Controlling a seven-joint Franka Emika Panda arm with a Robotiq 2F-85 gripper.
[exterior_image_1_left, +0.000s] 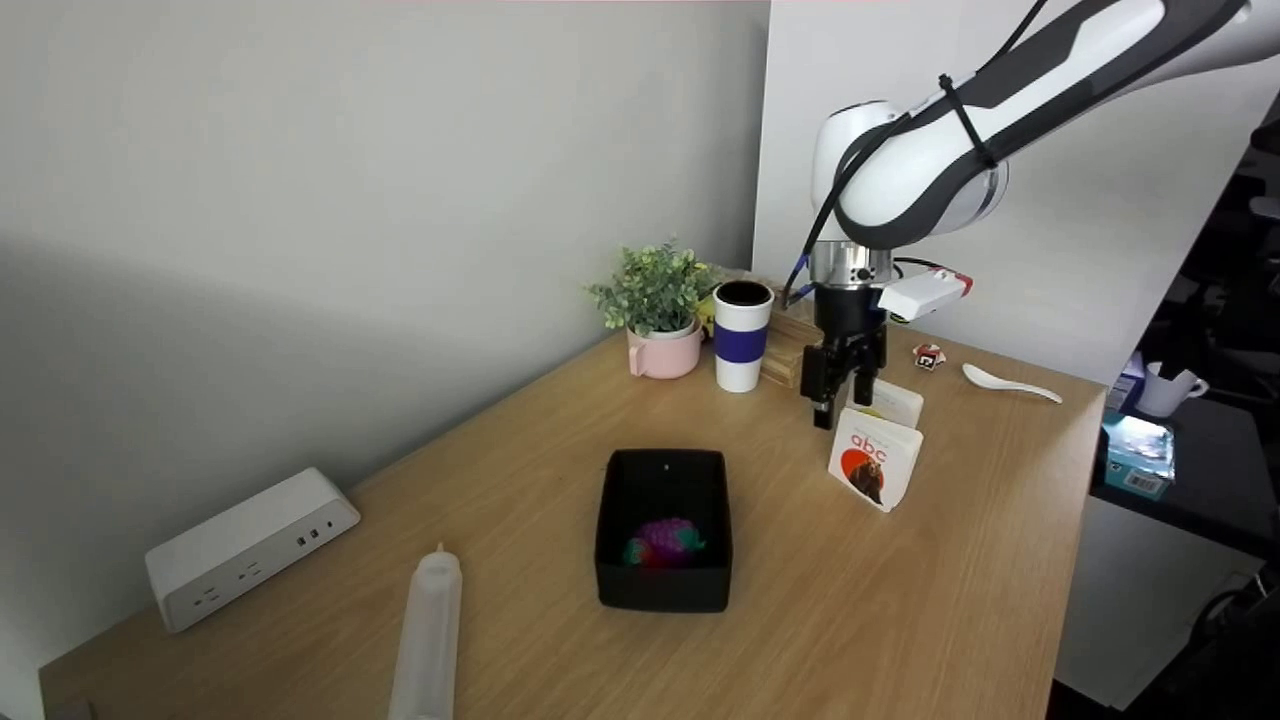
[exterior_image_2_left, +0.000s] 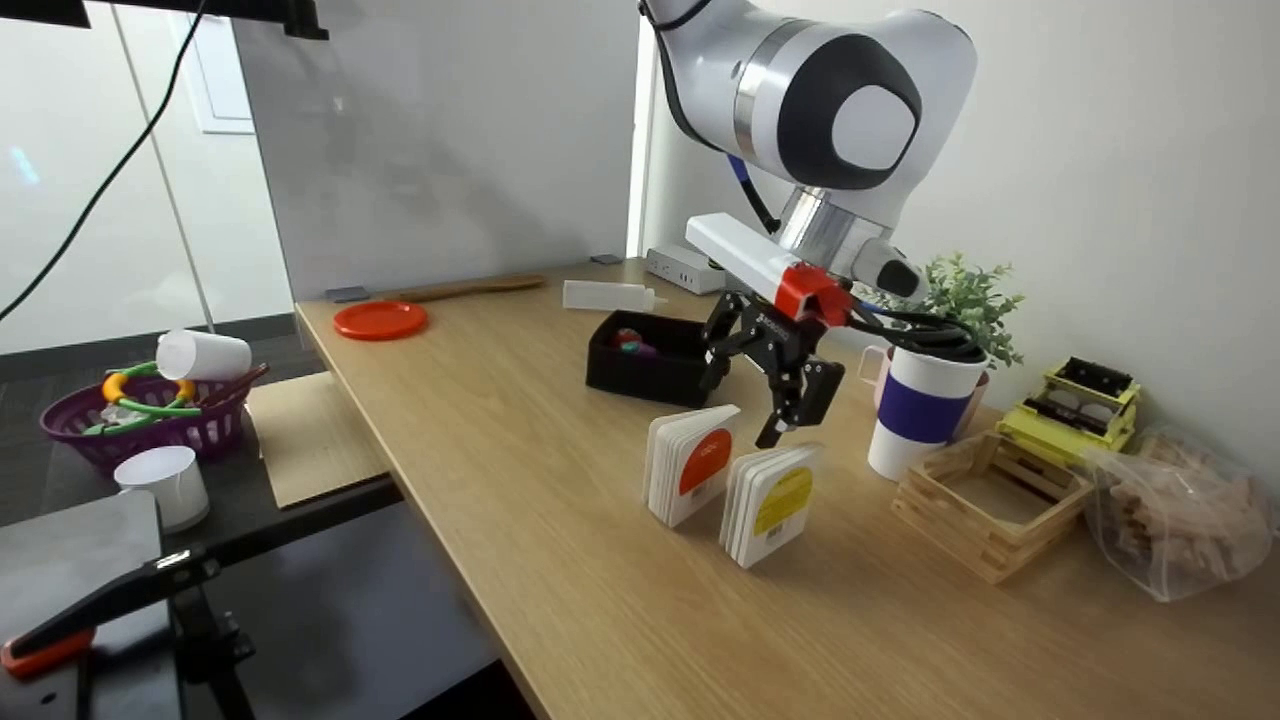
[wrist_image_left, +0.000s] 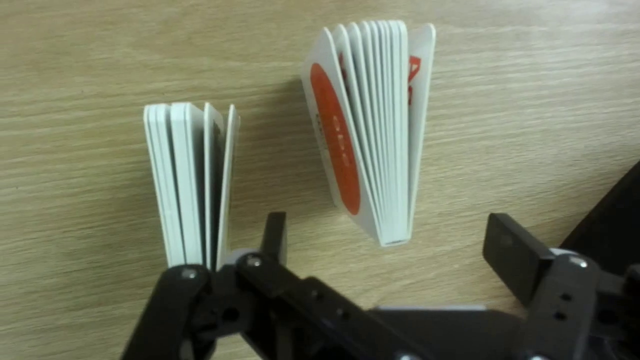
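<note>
Two small board books stand upright and apart on the wooden table. One is the abc book (exterior_image_1_left: 873, 461) with an orange-red circle, fanned slightly in the wrist view, where the same abc book (wrist_image_left: 390, 138) lies ahead of the fingers. The other, a yellow-marked book (exterior_image_2_left: 774, 504), shows its page edges at the left of the wrist view. My gripper (exterior_image_2_left: 792, 408) is open above and beside them, with nothing held. In the wrist view the left finger (wrist_image_left: 274, 237) overlaps the near end of the yellow-marked book, while the right finger (wrist_image_left: 510, 258) is over bare table.
A black bin (exterior_image_1_left: 662, 588) holds toy fruit. Close to the arm stand a white cup with a purple band (exterior_image_1_left: 740, 342), a potted plant (exterior_image_1_left: 654, 294) and a wooden crate (exterior_image_2_left: 990, 510). Bare table stretches in front of the books.
</note>
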